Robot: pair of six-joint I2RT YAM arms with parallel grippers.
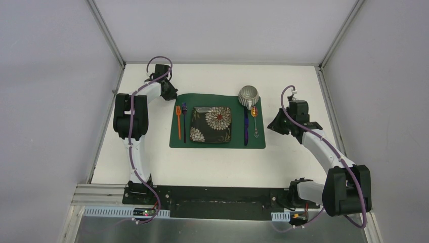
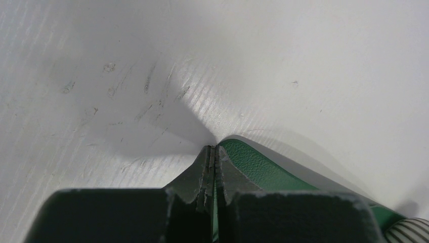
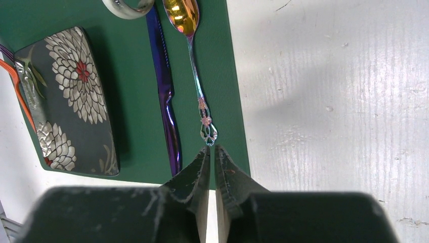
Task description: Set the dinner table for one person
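Observation:
The green placemat (image 1: pixel 207 98) holds a patterned square plate (image 1: pixel 210 126), orange fork (image 1: pixel 179 126), purple fork (image 1: pixel 184 126), purple knife (image 1: pixel 246 131), gold-bowled spoon (image 3: pixel 182 15) and striped mug (image 1: pixel 248 93). My left gripper is shut at the mat's back-left corner, which appears pinched at its fingertips. My right gripper hangs right of the mat, a narrow gap between its fingers and nothing visibly held; in the right wrist view its tips appear below the spoon's handle.
The white table (image 1: pixel 217 167) is bare in front of the mat and behind it. Walls and a metal frame (image 1: pixel 328 101) border it on the sides and back.

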